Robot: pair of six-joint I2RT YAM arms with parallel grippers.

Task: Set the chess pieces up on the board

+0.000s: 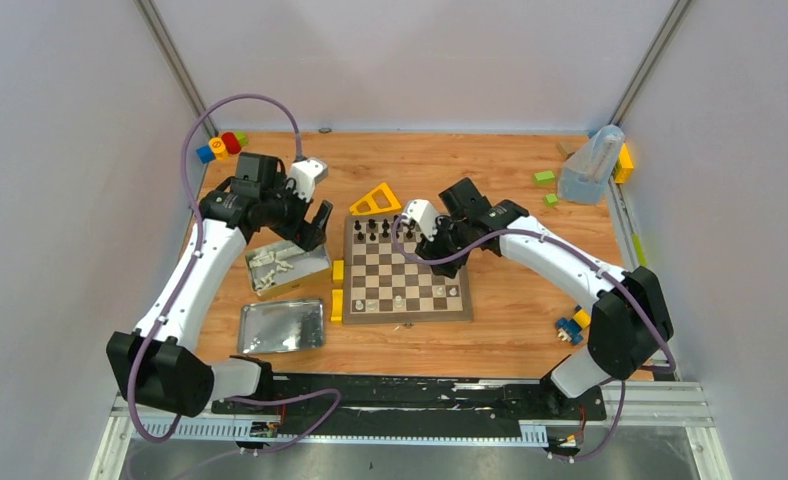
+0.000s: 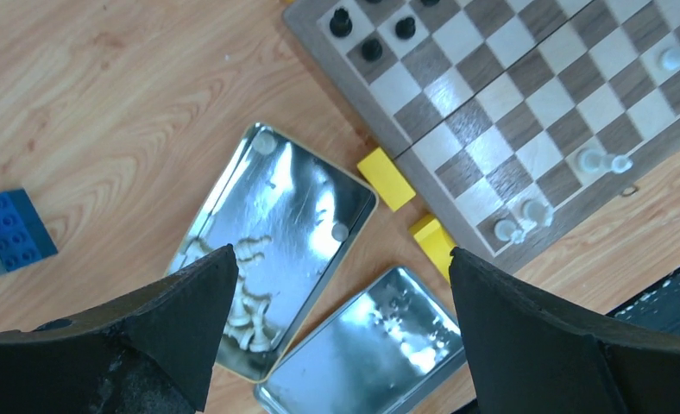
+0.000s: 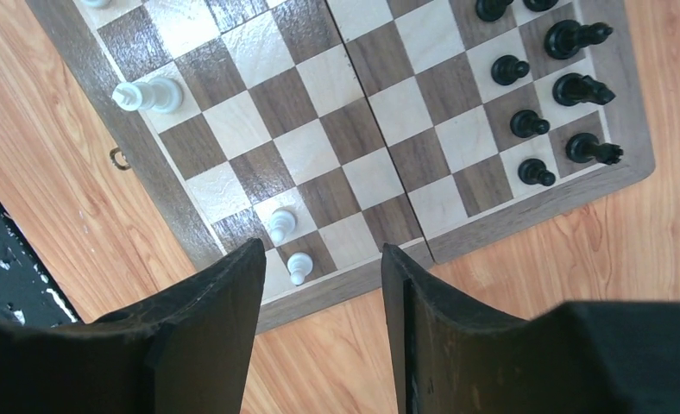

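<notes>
The chessboard (image 1: 375,290) carries black pieces (image 3: 576,37) along its far side and several white pieces (image 3: 159,95) near its front edge, two of them at the right end (image 3: 299,267). My left gripper stands open above the steel box of loose white pieces (image 2: 250,319), left of the board. My right gripper hangs over the board's right part, partly open, with nothing visible between its fingertips.
An empty metal tray (image 1: 281,326) lies in front of the box. Yellow blocks (image 2: 386,179) edge the board's left side, a yellow triangle (image 1: 374,198) sits behind it. A plastic container (image 1: 587,175) stands at back right.
</notes>
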